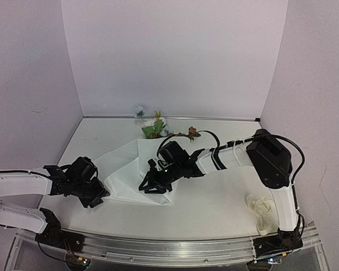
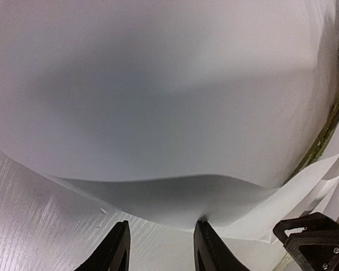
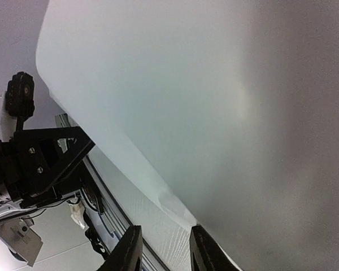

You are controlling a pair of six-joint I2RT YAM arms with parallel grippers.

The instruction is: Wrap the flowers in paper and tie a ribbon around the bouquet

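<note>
A bunch of fake flowers (image 1: 154, 127) lies at the back of the table, its stems mostly covered by white wrapping paper (image 1: 121, 175). One green stem (image 2: 322, 141) shows under a fold in the left wrist view. My left gripper (image 1: 100, 199) is at the paper's left front side, open, and one of its fingers (image 2: 206, 248) is close to the sheet's edge. Over the paper's right part, my right gripper (image 1: 152, 187) is also open. Its right-hand finger (image 3: 200, 248) meets the paper's edge; whether it presses there, I cannot tell.
A loose bundle of cream cord (image 1: 263, 210) rests on the right side of the table. Bare table (image 1: 214, 209) lies between it and the paper. Walls stand at the back, left and right, and a metal rail (image 1: 158, 255) runs along the front.
</note>
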